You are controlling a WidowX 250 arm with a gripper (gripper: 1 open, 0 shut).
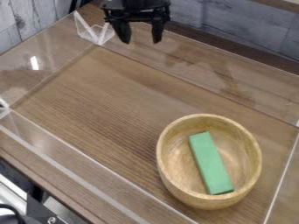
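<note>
The black gripper [139, 35] hangs at the top centre of the camera view, over the back of the wooden table, with its two fingers apart and nothing seen between them. At the lower right a round tan bowl [177, 174] holds a green rectangular block [211, 162], lying lengthwise from back to front.
The wooden tabletop [93, 114] is bare across the middle and left. A pale, wire-like or clear object [93, 28] stands at the back left, just left of the gripper. The table's edge runs along the lower left.
</note>
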